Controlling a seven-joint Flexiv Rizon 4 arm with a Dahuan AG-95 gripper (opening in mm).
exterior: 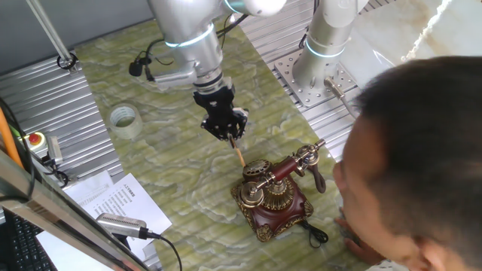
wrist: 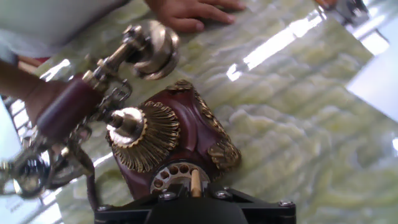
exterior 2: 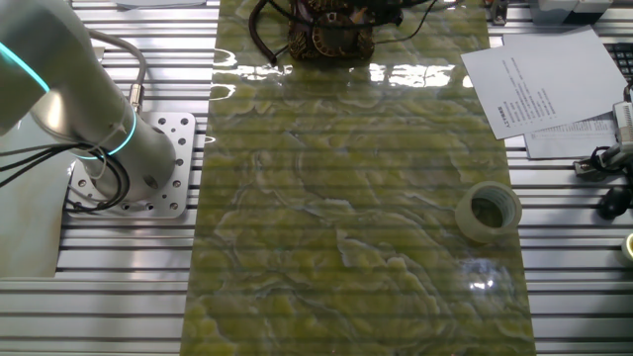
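A dark red and brass antique-style telephone (exterior: pixel 273 207) stands on the green marbled mat, its handset (exterior: pixel 285 167) resting across the cradle. My black gripper (exterior: pixel 232 140) is shut on a thin wooden stick (exterior: pixel 239 154), which slants down toward the phone's dial (exterior: pixel 257 167). In the wrist view, the stick (wrist: pixel 196 182) shows end-on in front of the dial (wrist: pixel 177 174) with its round finger holes; whether its tip touches the dial I cannot tell. Only the phone's lower part (exterior 2: pixel 331 38) shows at the top edge of exterior view 2, where my gripper is out of sight.
A person (exterior: pixel 422 150) leans in at the right, a hand (wrist: pixel 193 12) on the mat close to the phone. A roll of clear tape (exterior: pixel 126 122) and printed papers (exterior: pixel 124 202) lie on the left. The mat's middle (exterior 2: pixel 326 198) is clear.
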